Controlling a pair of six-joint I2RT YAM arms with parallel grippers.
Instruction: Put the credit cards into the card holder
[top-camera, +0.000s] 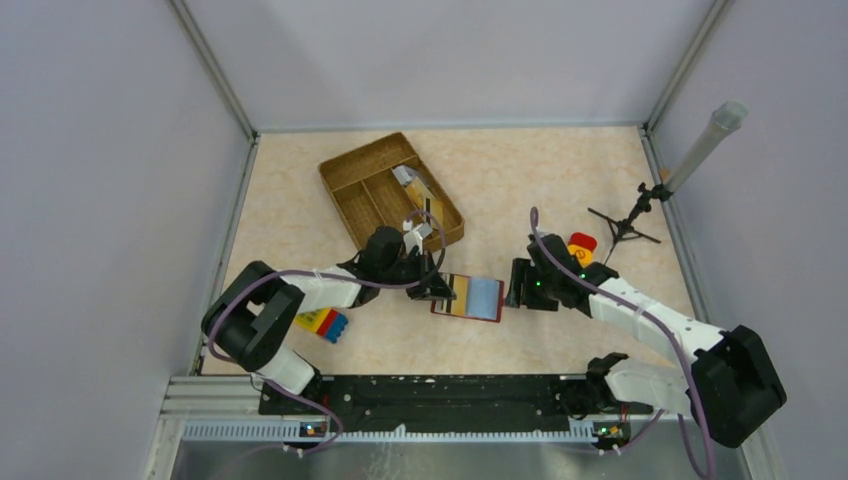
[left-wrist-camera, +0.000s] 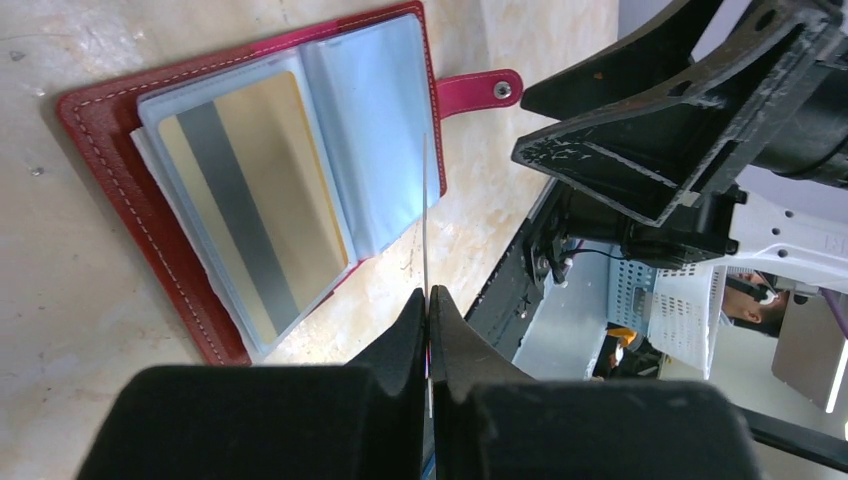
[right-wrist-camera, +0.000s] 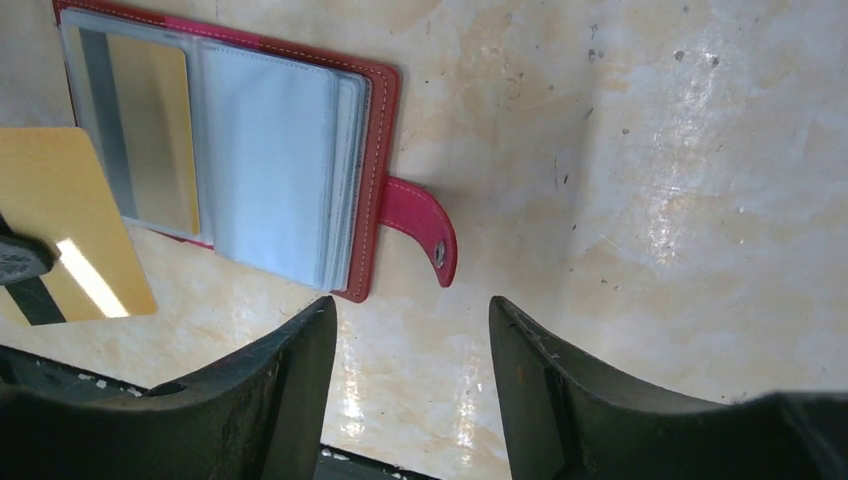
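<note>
The card holder lies spread out on the table, red-edged with clear pale-blue sleeves. One gold card with a dark stripe sits in its left sleeve. My left gripper is shut on a second gold card, which appears edge-on in the left wrist view, above the table by the holder's near side. My right gripper stands open and empty, just right of the holder near its strap. In the top view the left gripper hides the holder's left end.
A woven basket with more cards stands behind the left arm. Toy blocks lie at left, others behind the right arm. A small tripod stands at far right. Table right of the holder is bare.
</note>
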